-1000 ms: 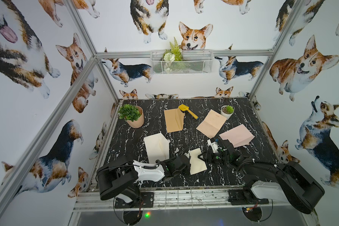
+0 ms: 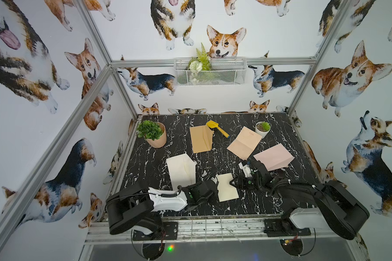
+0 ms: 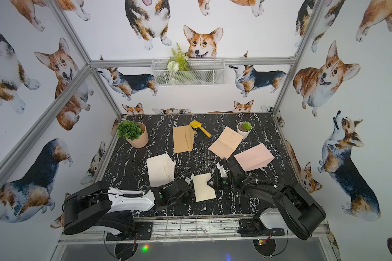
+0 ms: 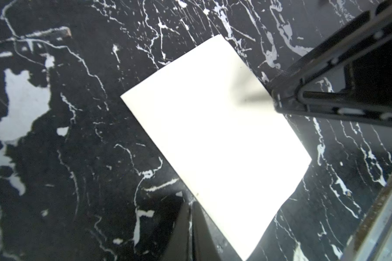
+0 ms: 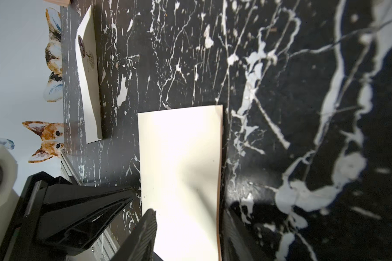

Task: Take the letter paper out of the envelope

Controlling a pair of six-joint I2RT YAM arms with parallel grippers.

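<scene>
A cream letter paper [image 2: 227,190], which looks folded, lies on the black marbled table between both arms. In the left wrist view the paper [image 4: 217,139] is whole, with my left gripper shut beside its long edge and nothing visible between its fingers. My right gripper is open over the paper [image 5: 180,148], one finger [image 5: 147,228] above the sheet and the other finger [image 5: 234,230] just past its edge. Whether they touch it I cannot tell. The white envelope [image 2: 180,170] lies to the left, its lower part behind the left arm.
Behind are a brown envelope [image 2: 200,139], a peach one [image 2: 244,143] and a pink one [image 2: 275,157]. A yellow scoop [image 2: 222,131] and two potted plants, one large [image 2: 157,137] and one small [image 2: 262,129], stand at the back. The two grippers are close together.
My left gripper has drawn slightly left, baring more of the paper's left edge. The right arm has shifted slightly left. The envelopes have stayed where they were.
</scene>
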